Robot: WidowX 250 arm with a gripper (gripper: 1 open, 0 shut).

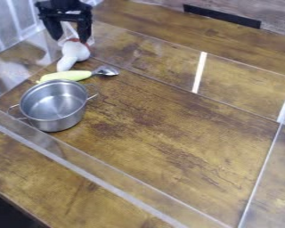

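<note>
The black gripper [64, 27] is at the top left, above a white plush-like object [71, 55] with a reddish patch near its upper end. Its fingers look spread, though they are small and dark. A pale yellow corn-like item [64, 77] lies below the white object, with a metal utensil head [104, 71] to its right. A steel pot [52, 105] with two side handles stands at the left, just in front of the corn-like item.
Clear low walls [199, 73] surround the wooden work surface [181, 142]. Its middle and right are free. A dark strip [223, 15] is at the back wall.
</note>
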